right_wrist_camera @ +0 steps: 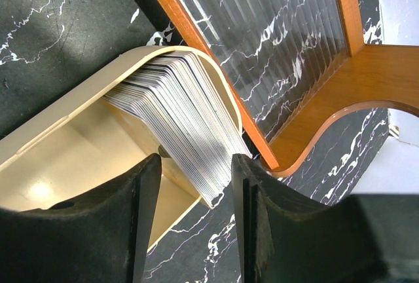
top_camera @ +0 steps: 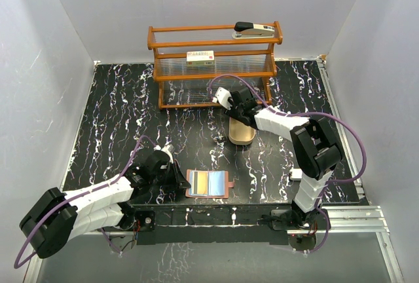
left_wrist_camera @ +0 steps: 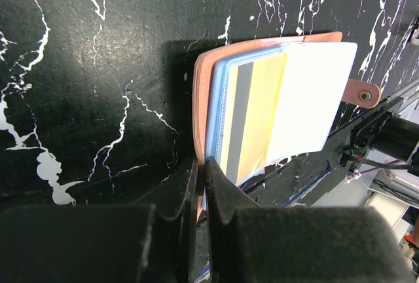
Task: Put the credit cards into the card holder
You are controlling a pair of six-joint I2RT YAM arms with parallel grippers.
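Note:
The card holder (top_camera: 216,183) lies open at the front centre, pinkish-brown with a strap, a striped yellow sleeve and a pale one. My left gripper is shut on the holder's left edge. Further back, a beige box (top_camera: 241,135) stands before the wooden rack, and in the right wrist view a stack of thin white cards (right_wrist_camera: 183,119) leans at its end. My right gripper is open over the box at the near side of that stack, with nothing clearly held between its fingers.
The wooden rack (top_camera: 216,73) at the back holds a stapler (top_camera: 254,31) and a small carton (top_camera: 200,57). A small white object (top_camera: 295,174) lies at the right. The marble top is clear at the left and around the middle.

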